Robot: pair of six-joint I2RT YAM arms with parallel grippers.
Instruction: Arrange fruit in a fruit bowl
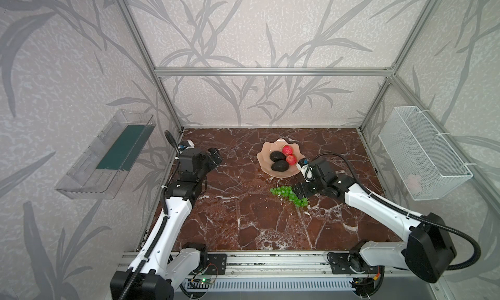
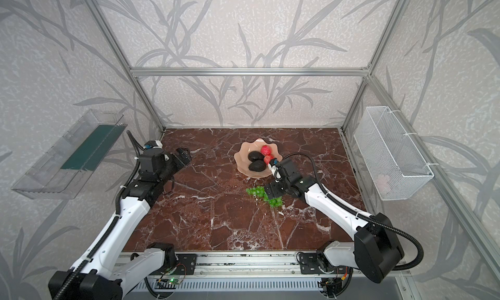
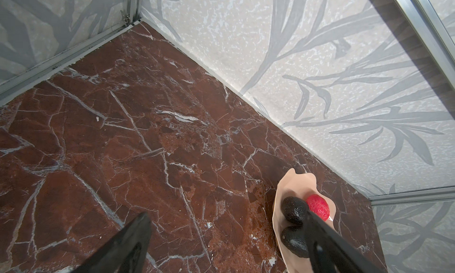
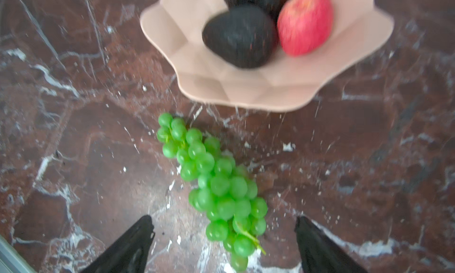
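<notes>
A pink scalloped bowl [image 1: 265,163] holds two dark avocados [image 4: 239,35] and two red fruits [image 4: 305,24]. In front of it a bunch of green grapes [image 4: 222,187] lies on the marble table. My right gripper is open just above the grapes, their lower end between its fingertips in the right wrist view, with nothing gripped. My left gripper [image 1: 213,159] hangs open and empty over the left of the table, facing the back.
A wire tray [image 1: 125,143] hangs on the left wall and a white mesh basket [image 1: 422,148] on the right wall. The front and centre-left of the table [image 1: 234,216] are clear.
</notes>
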